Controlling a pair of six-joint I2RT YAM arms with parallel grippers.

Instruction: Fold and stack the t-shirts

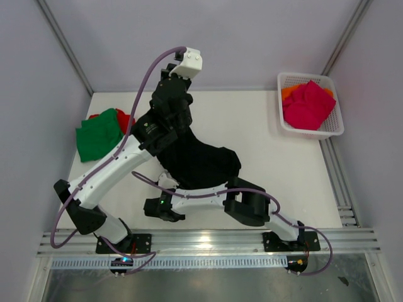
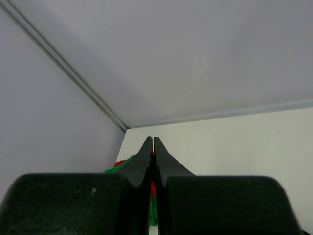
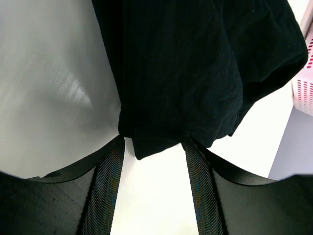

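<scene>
A black t-shirt (image 1: 208, 163) lies rumpled mid-table, its lower folded edge (image 3: 181, 98) filling the right wrist view. My right gripper is open at that edge, low at the front of the table in the top view. My left gripper is shut, raised over the table's back, with nothing showing between its fingers. At the back left lie a folded green shirt (image 1: 97, 135) and a red one (image 1: 126, 117) beneath it.
A white basket (image 1: 283, 126) with pink (image 1: 308, 107) and orange cloth stands at the back right. Bare table (image 1: 289, 182) shows on the right. Walls enclose the table.
</scene>
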